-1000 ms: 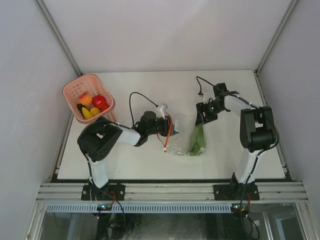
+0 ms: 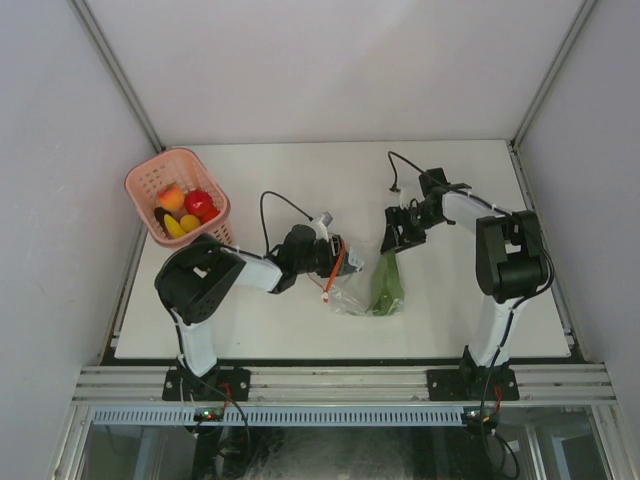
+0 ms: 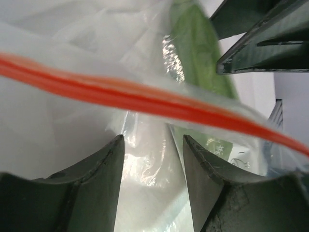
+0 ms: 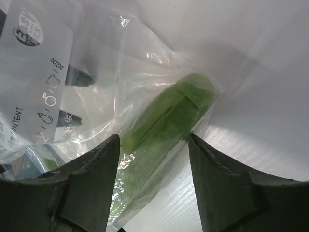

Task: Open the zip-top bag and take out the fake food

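The clear zip top bag lies at the table's centre, its red zip strip crossing the left wrist view. A green food piece shows inside it, also under clear plastic in the right wrist view. My left gripper is at the bag's zip end, open, fingers apart with plastic seen beyond them. My right gripper is open over the upper end of the green piece, its fingers either side of it in the right wrist view.
A pink basket holding several fake fruits stands at the back left. The table is clear behind the arms and at the right.
The bag and green piece have shifted slightly left and toward the front. The right gripper has moved a little left; the left gripper has moved only slightly.
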